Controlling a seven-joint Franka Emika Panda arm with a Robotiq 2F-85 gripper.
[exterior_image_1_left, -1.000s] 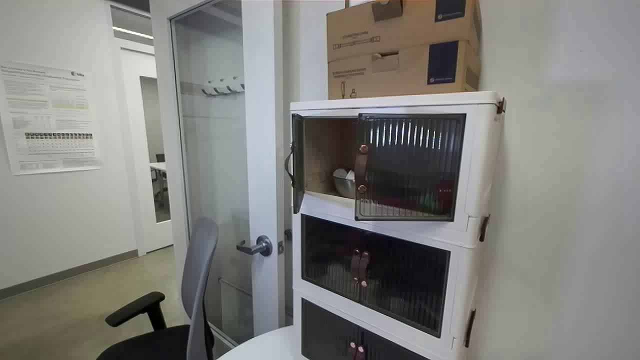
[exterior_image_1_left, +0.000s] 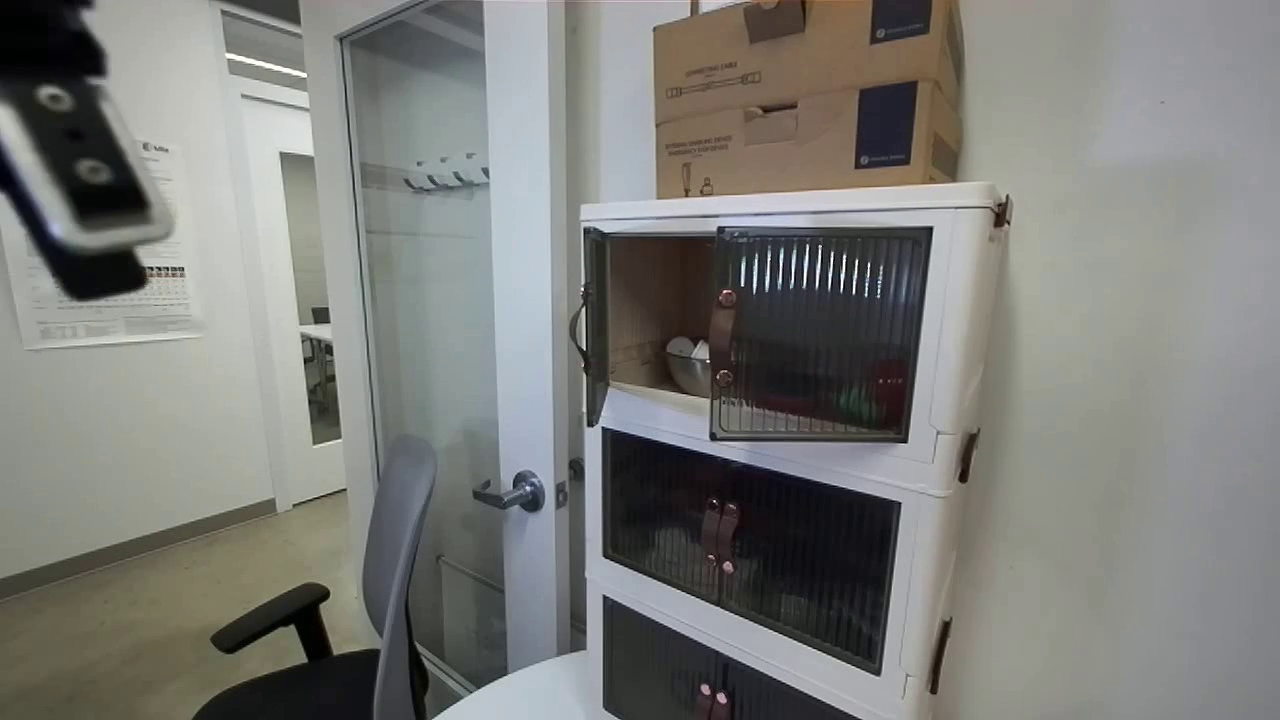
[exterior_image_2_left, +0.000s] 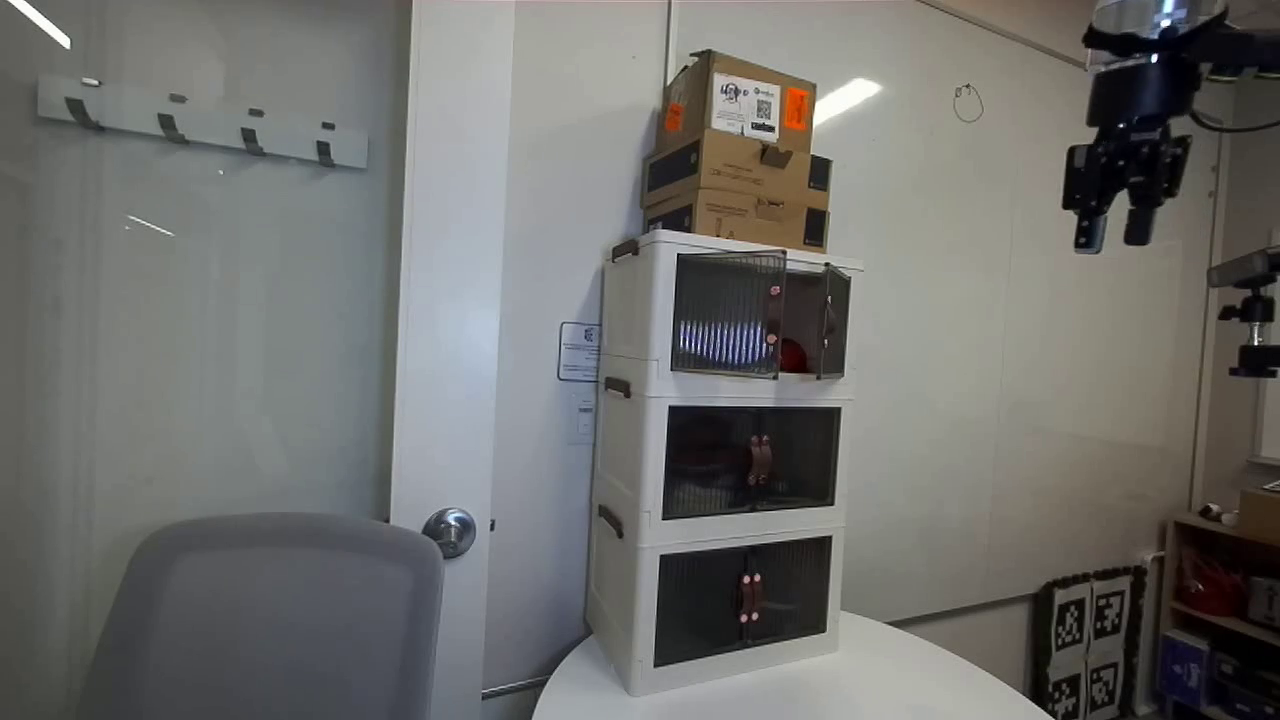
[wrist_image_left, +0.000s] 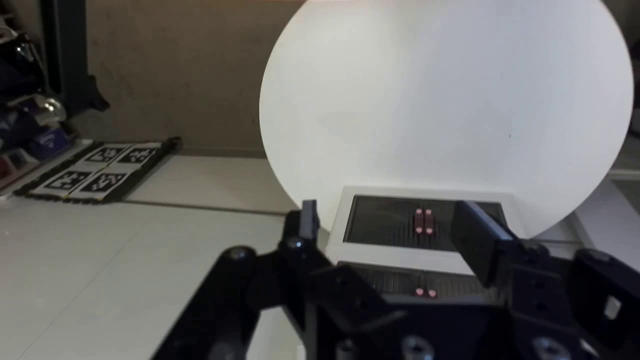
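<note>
A white cabinet of stacked units (exterior_image_1_left: 960, 324) stands on a round white table (exterior_image_2_left: 924, 672). In its top unit, both dark ribbed doors stand ajar, the left door (exterior_image_1_left: 596, 324) swung well outward and the right door (exterior_image_1_left: 822, 336) less so. Inside, a metal bowl (exterior_image_1_left: 686, 370) shows beside the right door's edge, holding something white. Something red (exterior_image_2_left: 793, 355) is visible through the gap in the second exterior view. Well to the right of the cabinet and above its top unit, my gripper (exterior_image_2_left: 1113, 230) hangs open, its fingers apart and empty.
Cardboard boxes (exterior_image_2_left: 732, 168) are stacked on the cabinet. The middle doors (exterior_image_2_left: 720, 462) and bottom doors (exterior_image_2_left: 702, 606) are closed. An office chair (exterior_image_2_left: 270, 612) stands at the left; a whiteboard wall (exterior_image_2_left: 1020, 360) lies behind. Free air separates my gripper from the cabinet.
Part of my arm or gripper has come into the upper left of the first exterior view, covering some of the wall poster. The cabinet and its doors look unmoved.
</note>
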